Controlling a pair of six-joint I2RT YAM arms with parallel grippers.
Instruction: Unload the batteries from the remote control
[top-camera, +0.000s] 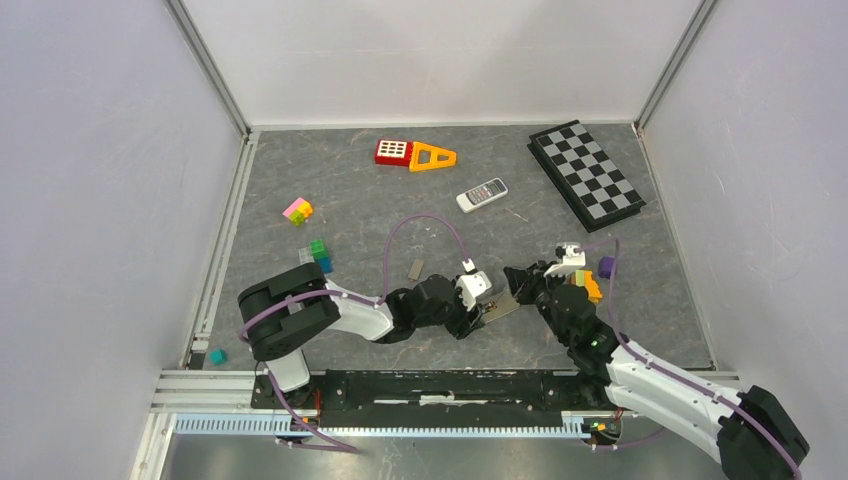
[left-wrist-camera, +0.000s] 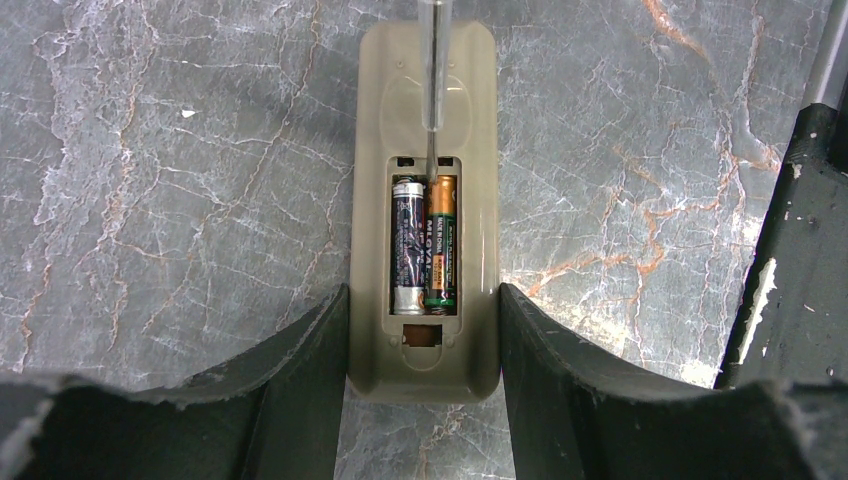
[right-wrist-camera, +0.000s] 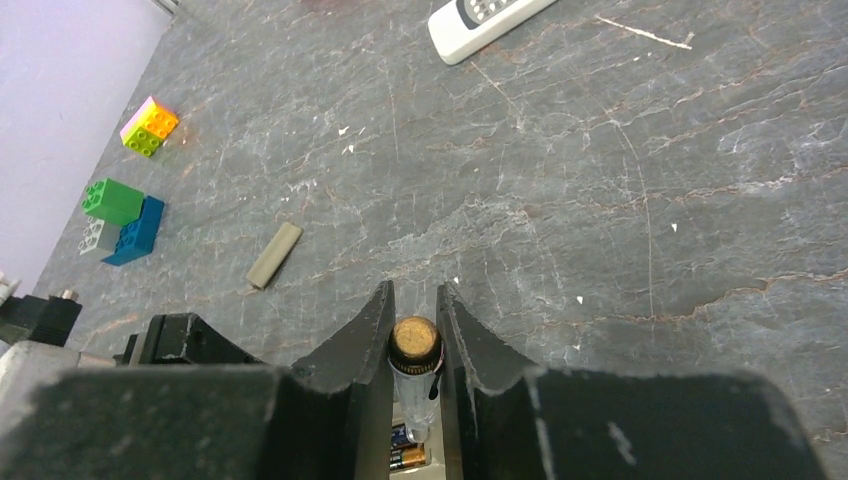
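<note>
In the left wrist view a beige remote control (left-wrist-camera: 374, 290) lies back side up, its battery bay uncovered. My left gripper is shut on the remote's sides near its lower end. Two batteries sit side by side in the bay: a dark and silver battery (left-wrist-camera: 408, 245) and a copper-topped green battery (left-wrist-camera: 441, 245). My right gripper is shut on a clear-handled screwdriver (right-wrist-camera: 413, 372), whose copper-coloured end faces that camera. The screwdriver's thin tip reaches the batteries' upper ends, between the two; whether it touches them I cannot tell.
A small beige cover (top-camera: 416, 269) rests on the table behind the left arm. Farther back lies a white remote (top-camera: 482, 195), with a chessboard (top-camera: 588, 170) to its right. Coloured blocks (top-camera: 318, 252) sit at left, and a purple block (top-camera: 606, 267) lies near the right arm.
</note>
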